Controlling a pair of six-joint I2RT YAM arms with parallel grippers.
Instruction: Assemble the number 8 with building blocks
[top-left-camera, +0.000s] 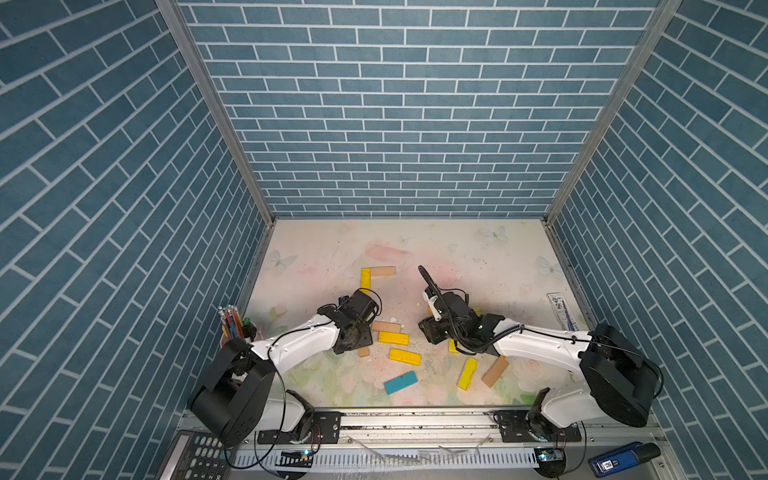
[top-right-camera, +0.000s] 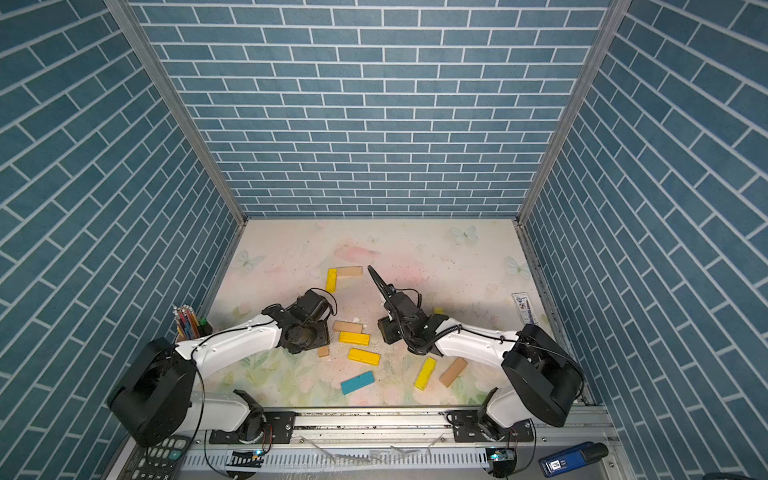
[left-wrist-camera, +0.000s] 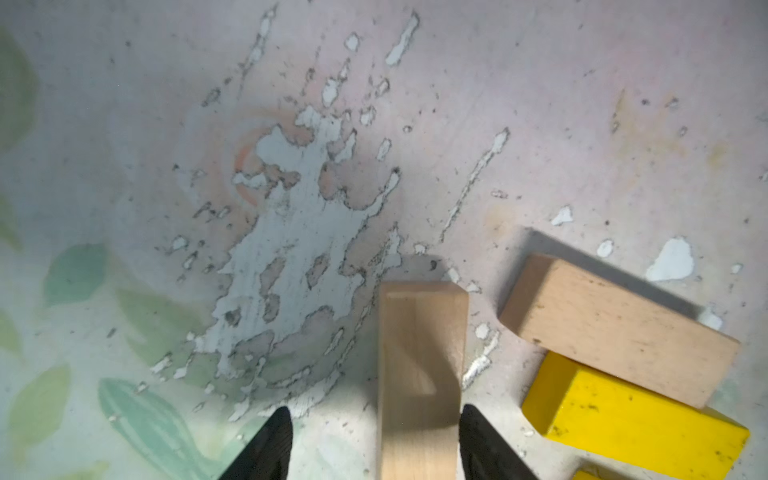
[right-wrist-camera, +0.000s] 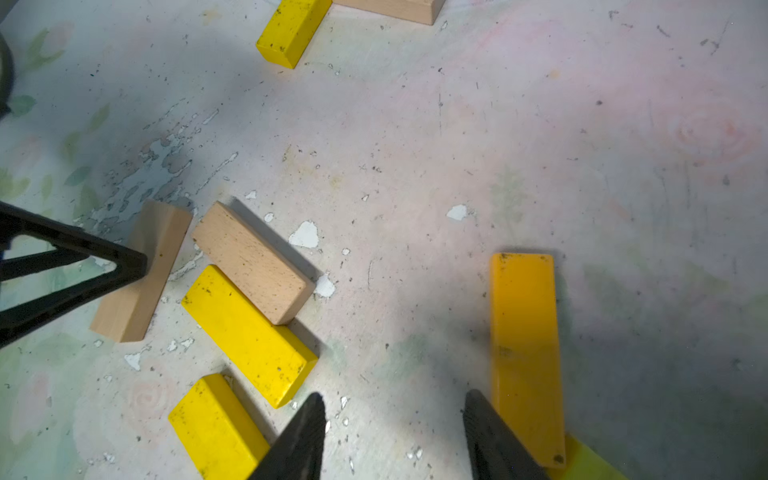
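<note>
A wooden block (left-wrist-camera: 420, 360) lies between the fingers of my left gripper; it touches or nearly touches the right finger (left-wrist-camera: 480, 444), while a gap shows beside the left one. In the right wrist view, a left fingertip (right-wrist-camera: 132, 264) overlaps this wooden block (right-wrist-camera: 148, 276). My right gripper stands part open over bare table, a yellow block (right-wrist-camera: 525, 344) just right of it. At the back, a yellow block (top-left-camera: 365, 278) and a wooden block (top-left-camera: 383, 271) form a corner. Nearer lie a wooden block (right-wrist-camera: 252, 264) and yellow blocks (right-wrist-camera: 249, 336), the first two touching.
Toward the front edge are a blue block (top-left-camera: 400, 382), a yellow block (top-left-camera: 467, 373) and a wooden block (top-left-camera: 494, 371). A pencil holder (top-left-camera: 232, 324) stands at the left. The back of the table is mostly clear.
</note>
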